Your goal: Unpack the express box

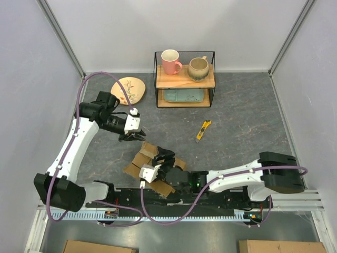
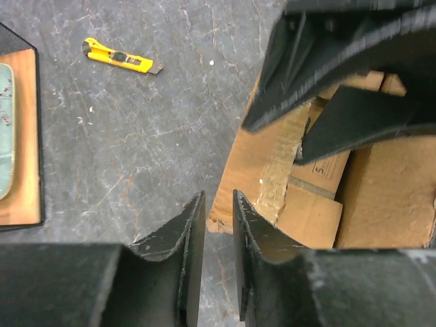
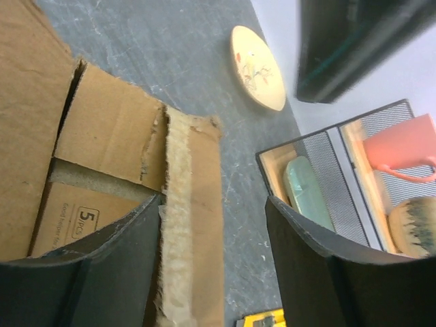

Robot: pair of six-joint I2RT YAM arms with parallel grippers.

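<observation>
The cardboard express box (image 1: 142,161) stands open, flaps raised, at the bench's near edge; in the right wrist view a smaller carton marked "5pcs" (image 3: 82,218) shows inside it. My right gripper is at the box's raised flap (image 3: 197,170), its fingers apart; whether it grips the flap is unclear. My left gripper hangs just off the box's upper left, beside the flap's end, fingertips part open with a narrow gap. Dark right gripper parts reach over the box in the left wrist view.
A yellow box cutter (image 1: 204,129) lies right of the box. A wire shelf (image 1: 184,84) with mugs and a green tray stands at the back, a plate (image 1: 129,90) to its left. The right side of the bench is otherwise clear.
</observation>
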